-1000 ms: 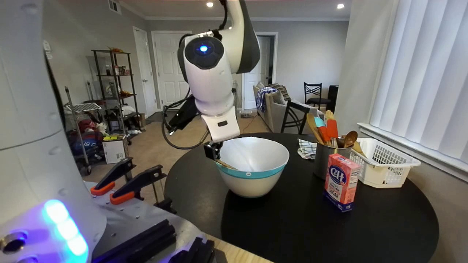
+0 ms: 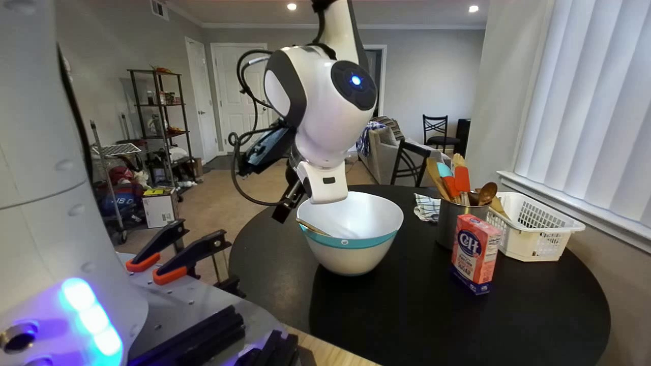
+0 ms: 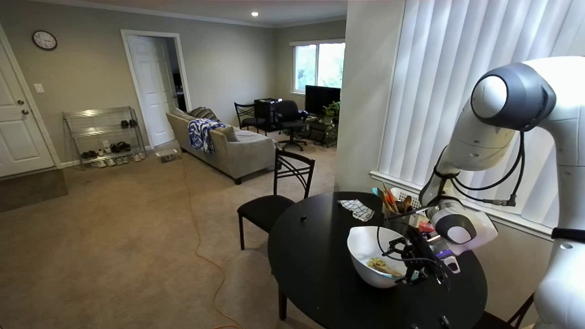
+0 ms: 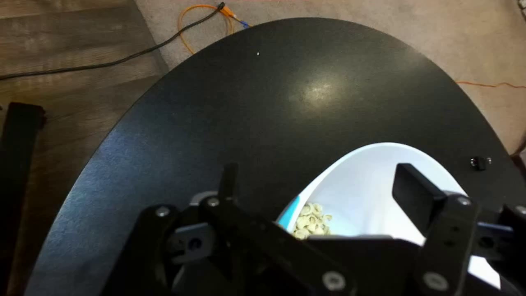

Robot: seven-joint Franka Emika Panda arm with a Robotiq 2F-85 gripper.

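A white bowl (image 2: 352, 249) with a teal band stands on the black round table. Pale, shell-like pieces (image 4: 310, 220) lie inside it, and a thin wooden handle (image 2: 313, 228) leans at its left rim. My gripper is open with nothing held between its fingers. In the wrist view, one finger (image 4: 227, 182) appears over bare table and the other finger (image 4: 413, 197) over the bowl's white interior. From exterior view 1, the gripper is tilted above the bowl's left rim. Whether it touches the rim cannot be told.
Right of the bowl stand a pink sugar carton (image 2: 476, 253), a metal utensil holder (image 2: 450, 222) and a white basket (image 2: 537, 229). A checked cloth (image 2: 427, 208) lies behind. A small black object (image 4: 479, 163) sits near the table edge. The table's front is clear.
The wrist has tilted and swung, its housing moving right over the bowl while the fingers shifted slightly up and left from the rim. The bowl stands almost where it was.
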